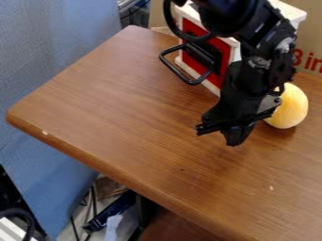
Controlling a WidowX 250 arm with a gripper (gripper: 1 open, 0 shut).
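My black gripper (234,134) hangs low over the wooden table (126,122), pointing down, to the left of a pale yellow ball (289,108). The ball rests on the table's right side, partly behind the arm. Whether the fingers are open or shut is hard to make out.
A red and white box (199,66) with a black handle stands at the back, behind the arm. The left and front of the tabletop are clear. A blue fabric surface (44,85) lies beyond the left edge, with cables below.
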